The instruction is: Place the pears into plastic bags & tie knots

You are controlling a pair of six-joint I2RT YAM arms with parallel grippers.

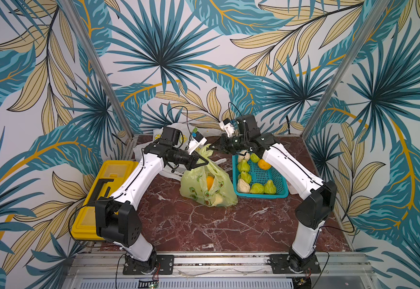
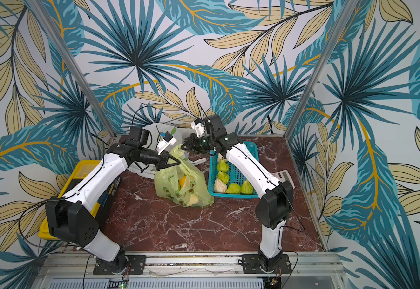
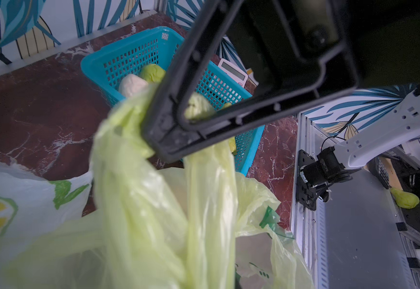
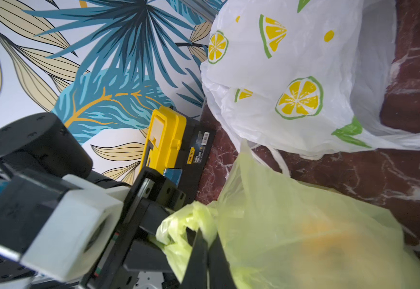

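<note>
A translucent yellow-green plastic bag (image 1: pixel 205 185) stands on the table; something orange shows through its side. Its twisted neck lies against the tip of my left gripper (image 1: pixel 206 163), which is shut; bunched plastic (image 4: pixel 188 226) surrounds its fingers in the right wrist view. Close by, my right gripper is shut with its tips at that bunched plastic. Whether any film is pinched in either gripper is hard to tell. Several green pears (image 1: pixel 257 188) sit in the teal basket (image 1: pixel 283 195) on the right, some whitish fruits among them.
A white bag with lemon prints (image 4: pixel 292 72) lies behind the green bag. The yellow-and-black toolbox (image 1: pixel 105 192) occupies the left edge. An orange fruit (image 1: pixel 264 164) is in the basket. The front of the table is bare.
</note>
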